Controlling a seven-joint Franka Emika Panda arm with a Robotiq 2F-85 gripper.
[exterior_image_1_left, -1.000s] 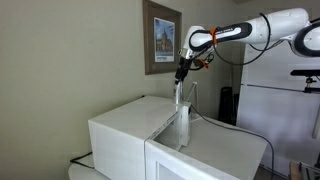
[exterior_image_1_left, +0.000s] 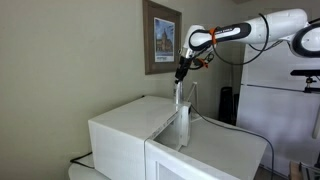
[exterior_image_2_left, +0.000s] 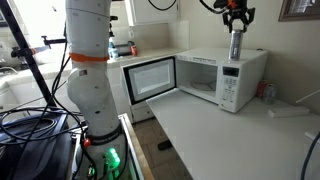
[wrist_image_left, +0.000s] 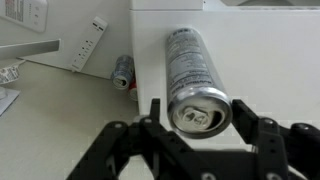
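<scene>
A silver can (exterior_image_2_left: 236, 45) stands upright on top of the white microwave (exterior_image_2_left: 229, 88), near its front right corner. My gripper (exterior_image_2_left: 238, 22) hangs pointing down just above the can. Seen from the wrist, the can's lid with its tab faces me, and the gripper has one finger on either side of the rim. Narrow gaps show between the fingers and the can, so the fingers are open around its top. In the first exterior view the can (exterior_image_1_left: 178, 92) is small and pale below the gripper (exterior_image_1_left: 181, 74).
A second can (wrist_image_left: 123, 72) stands beside the microwave, near a power strip (wrist_image_left: 89, 44). The microwave door (exterior_image_2_left: 149, 79) is swung open to the left. The white table (exterior_image_2_left: 190, 135) in front is clear.
</scene>
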